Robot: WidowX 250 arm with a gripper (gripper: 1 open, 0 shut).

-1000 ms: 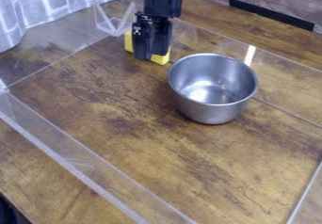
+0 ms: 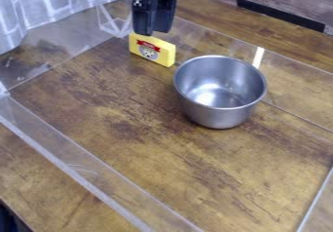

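Observation:
My black gripper (image 2: 154, 21) hangs at the top centre, open, just above a small yellow box (image 2: 151, 51) with a red-and-white picture on its face. The box lies on the wooden surface behind and left of a steel pot (image 2: 220, 92), which is empty. The gripper is apart from the pot; whether its tips touch the box I cannot tell.
The wooden table (image 2: 130, 168) is clear in the front and at the left. Clear plastic edges run along the left and right sides, and a pale crinkled sheet (image 2: 33, 7) is at the back left.
My gripper has risen from in front of the yellow box to above it, uncovering more of the box's face. The pot has not moved.

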